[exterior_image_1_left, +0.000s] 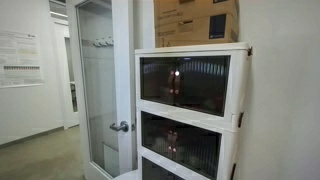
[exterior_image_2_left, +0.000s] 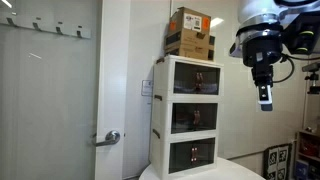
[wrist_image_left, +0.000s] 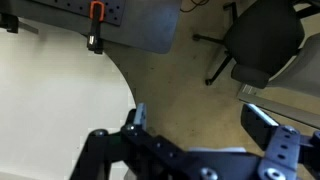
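My gripper is spread wide in the wrist view, with a finger (wrist_image_left: 138, 116) on the left, another on the right and nothing between them. Below the gap are the floor and the edge of a white round table (wrist_image_left: 75, 110). In exterior view 2 the gripper (exterior_image_2_left: 264, 98) hangs edge-on at the right, pointing down, apart from the white cabinet (exterior_image_2_left: 158, 110). That cabinet (exterior_image_1_left: 192, 110) has stacked compartments with dark ribbed doors (exterior_image_1_left: 185, 82), which look shut. Exterior view 1 does not show the gripper.
Cardboard boxes (exterior_image_2_left: 188, 35) are stacked on the cabinet. A glass-paned door (exterior_image_1_left: 125, 70) stands left of it. The wrist view shows a dark surface (wrist_image_left: 150, 20) bearing a black-and-orange item (wrist_image_left: 96, 25), and a black chair (wrist_image_left: 262, 42) on the floor.
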